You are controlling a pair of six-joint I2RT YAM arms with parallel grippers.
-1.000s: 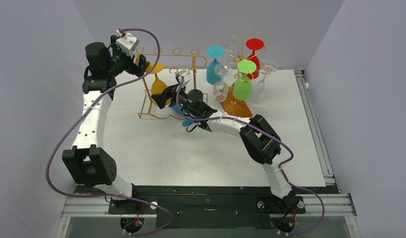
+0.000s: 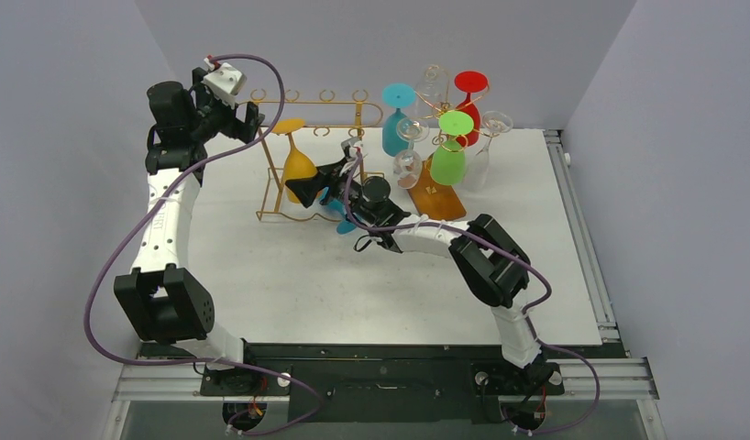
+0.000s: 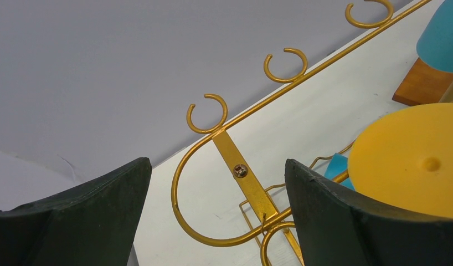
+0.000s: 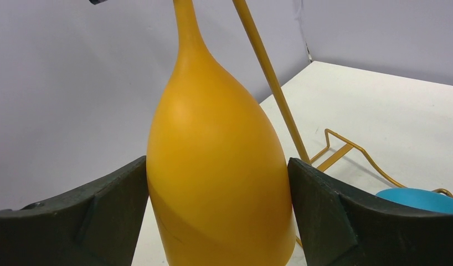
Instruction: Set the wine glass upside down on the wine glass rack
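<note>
The orange wine glass (image 2: 299, 169) is upside down at the left end of the gold rack (image 2: 327, 126), foot uppermost by the front rail. Its round foot (image 3: 412, 160) lies right of the left gripper's fingers in the left wrist view. My left gripper has its fingers apart, with only the rack's end showing beyond the gap. In the right wrist view the glass's bowl fills the space between the fingers of my right gripper, which is open around it. Whether the stem sits inside a hook is unclear.
A blue glass (image 2: 347, 225) lies low at the rack, partly hidden by the right arm. Farther right, a second stand (image 2: 435, 197) carries several upside-down glasses, coloured and clear. The front of the white table is bare.
My left gripper has drifted left, away from the orange foot. The right gripper has shifted slightly right and toward the front, and the orange bowl has moved a little the same way.
</note>
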